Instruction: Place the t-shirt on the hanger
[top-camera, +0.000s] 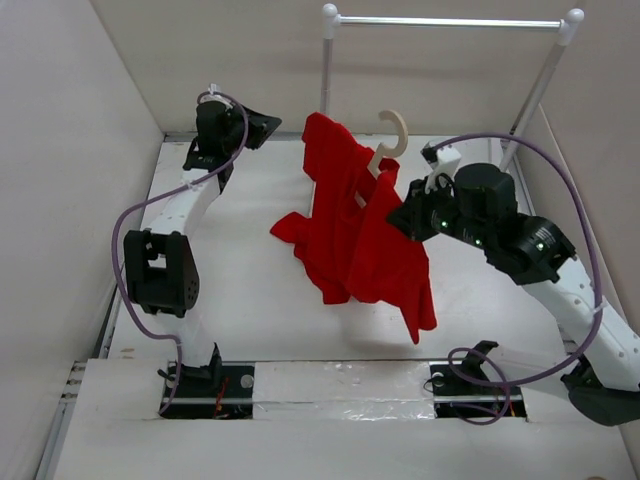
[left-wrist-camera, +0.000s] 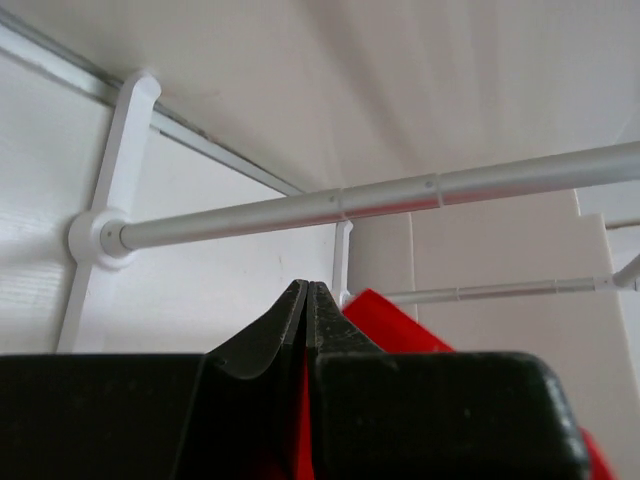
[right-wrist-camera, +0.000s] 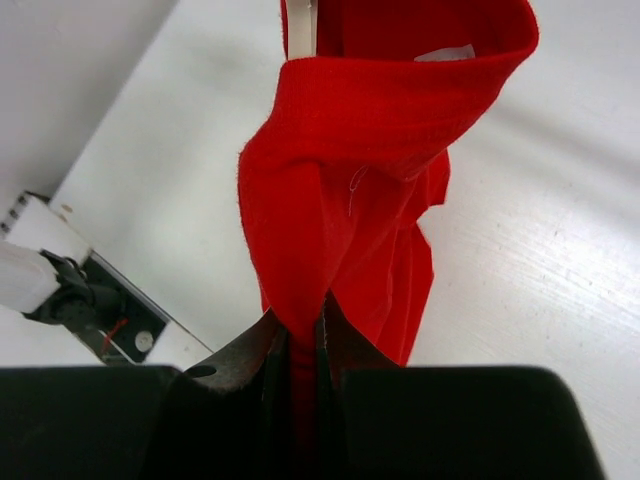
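Note:
The red t shirt (top-camera: 340, 230) hangs in loose folds, lifted by my right gripper (top-camera: 400, 215), which is shut on its fabric; in the right wrist view cloth runs between the fingers. The cream hanger (top-camera: 394, 130) pokes out of the shirt, hook upward, its lower part hidden in the red cloth. My left gripper (top-camera: 265, 125) is shut, to the upper left of the shirt and apart from it in the top view. In the left wrist view red cloth shows behind its fingertips.
A white rail (top-camera: 450, 22) on two posts stands at the back, above and behind the shirt. Walls enclose the workspace on the sides and back. The white floor left of the shirt is clear.

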